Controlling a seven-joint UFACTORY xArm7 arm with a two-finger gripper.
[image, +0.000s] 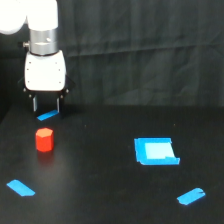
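At the upper left hangs my white gripper (46, 103), pointing down with its two dark fingers apart and no object visible between them. A red block (44, 140), six-sided on top, stands on the dark table below the gripper in the picture, apart from its fingertips. Toward the right lies a white square (158, 151) edged with blue tape, and nothing rests on it.
Blue tape strips lie on the table near the gripper (48, 115), at the lower left (20, 188) and at the lower right (191, 196). A dark curtain (140, 55) hangs behind. Between block and square the table (90, 160) is clear.
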